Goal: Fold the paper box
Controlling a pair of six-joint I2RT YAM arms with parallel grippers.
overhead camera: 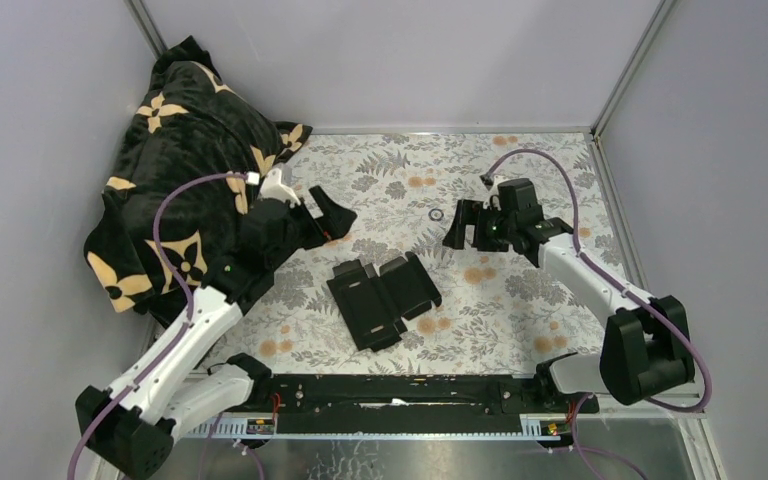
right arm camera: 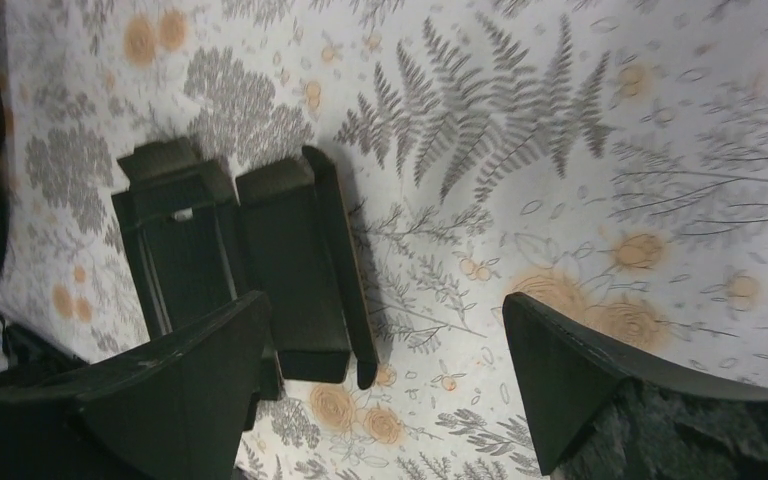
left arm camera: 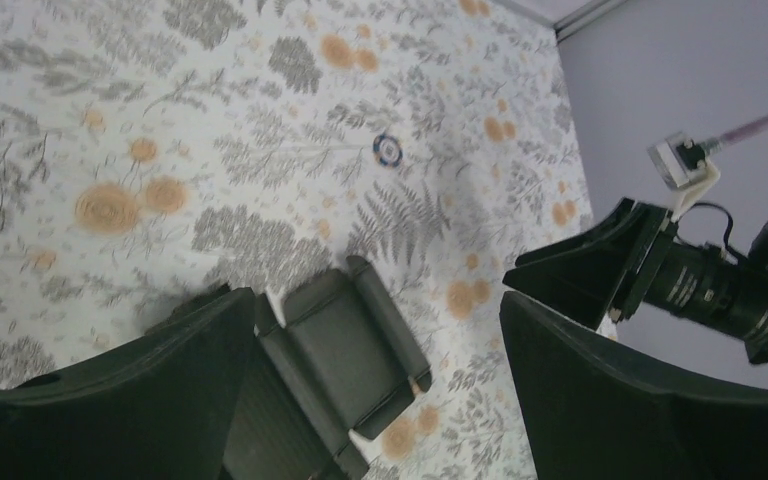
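Spread open on the table is the black paper box, its two panels side by side with several small flaps standing along the edges. Up and left of it, my left gripper hangs open in the air, empty. The right gripper, also open and empty, hovers to the upper right of the box. In the left wrist view the box lies low in the middle, partly hidden by the left finger. From the right wrist the box shows at left, its lower part behind a finger.
A dark blanket with tan flowers is heaped along the left side. A small dark ring lies on the patterned cloth behind the box. Right of the box the cloth is clear, and pale walls enclose the table.
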